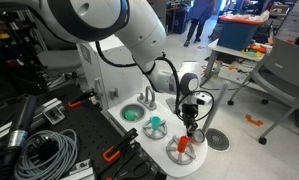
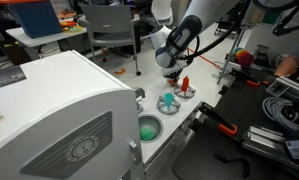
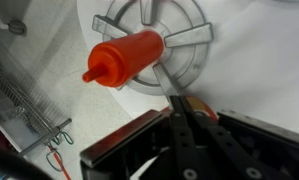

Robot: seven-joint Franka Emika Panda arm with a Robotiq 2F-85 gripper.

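Observation:
An orange-red squeeze bottle (image 3: 129, 55) stands upright on a grey round burner (image 3: 197, 35) in the wrist view, its nozzle pointing up. The same bottle (image 1: 183, 145) shows near the front edge of the white counter in exterior view 1. My gripper is low over the counter beside the burner, apart from the bottle. Its fingers are shut on a small orange-rimmed object (image 3: 197, 104) with a tan part, mostly hidden by the fingers. What it is cannot be made out.
Another burner (image 1: 156, 128) with a teal cup (image 1: 156, 122) stands farther left, beside a round sink (image 1: 131, 113) with a green item in it. The counter's curved edge is close to the bottle. Dark table and coiled cable (image 1: 49, 155) lie at left.

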